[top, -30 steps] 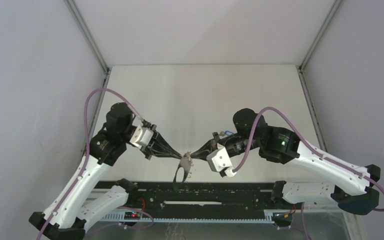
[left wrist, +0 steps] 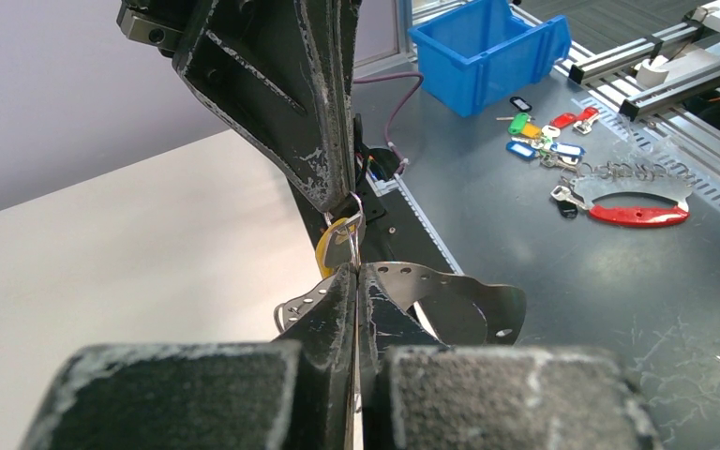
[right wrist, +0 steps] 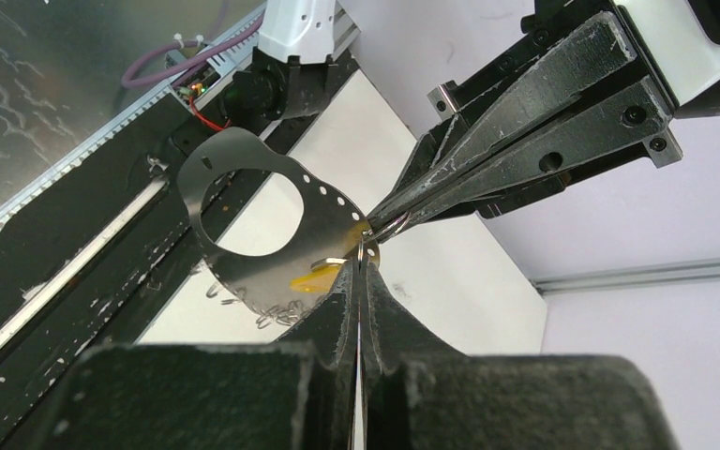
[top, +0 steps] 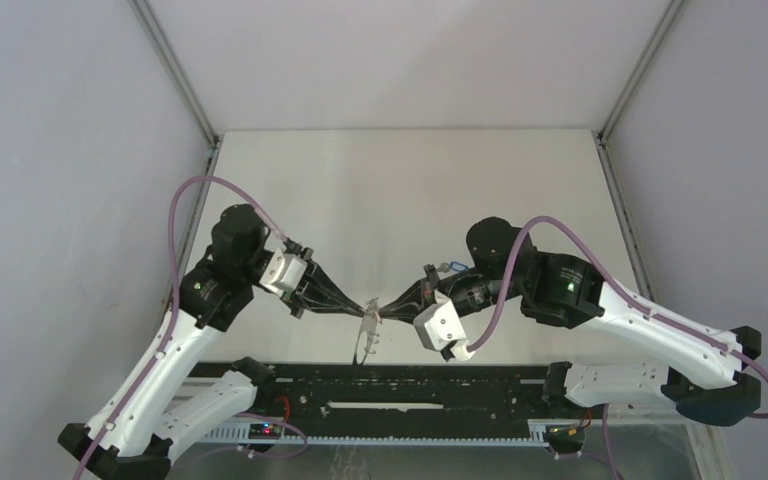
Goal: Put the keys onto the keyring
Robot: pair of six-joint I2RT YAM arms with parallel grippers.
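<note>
Both grippers meet tip to tip over the front part of the white board. My left gripper is shut, with thin metal standing up from between its tips. Just opposite, my right gripper is shut too, a thin silvery edge showing at its tips. A metal ring [left wrist: 358,225] spans the small gap between them. Beside it hangs a yellow key tag [left wrist: 324,251], partly hidden by the ring. Below the tips hangs the grey keyring plate [top: 368,328], with a large hole; small rings [right wrist: 279,314] line one edge. Which ring passes through which hole cannot be made out.
On the dark table in the left wrist view lie several tagged keys [left wrist: 544,141], a red-handled plate with rings [left wrist: 639,217] and a blue bin [left wrist: 487,58]. The white board [top: 400,190] behind the arms is mostly clear.
The hanging plate has swung and turned; its lower end is slightly farther right and looks narrower from above. Both arms have stayed nearly still.
</note>
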